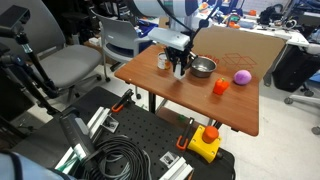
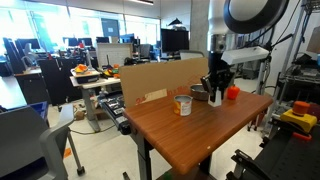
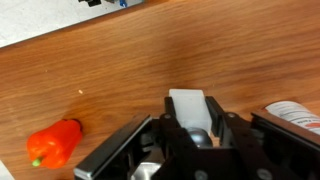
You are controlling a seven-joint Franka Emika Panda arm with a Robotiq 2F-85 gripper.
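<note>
A small white object [image 3: 187, 103] is held between the fingers of my gripper, which is shut on it in the wrist view. From the first exterior view, the same white object [image 1: 179, 71] hangs below the gripper [image 1: 180, 60], over the wooden table [image 1: 190, 98] and just left of the metal bowl [image 1: 203, 69]. The second exterior view shows the white object [image 2: 240, 110] low by the tabletop; whether it touches the wood is unclear.
A red pepper [image 3: 54, 143] and a can [image 3: 294, 117] lie to either side of the gripper. A purple ball [image 1: 242, 76] sits farther right. Behind stands a cardboard panel [image 2: 150, 82]. The table's near part is clear.
</note>
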